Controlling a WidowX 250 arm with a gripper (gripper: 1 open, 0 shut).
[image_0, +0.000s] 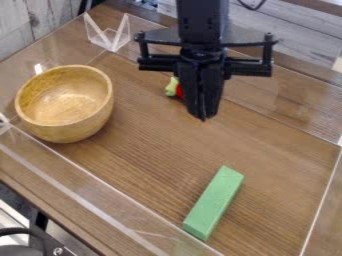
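The black gripper (201, 98) hangs high over the middle-back of the wooden table, its body covering much of the upper view; whether its fingers hold anything does not show. A green block (213, 204) lies on the table at the lower right, apart from the gripper. Just behind the gripper, a small red and green item (175, 89) is mostly hidden.
A tan bowl (64, 105) stands at the left. A small clear stand (110, 30) is at the back left. The table's front and right are otherwise clear wood, bounded by a clear plastic rim, with grey weathered wood beyond it at the back.
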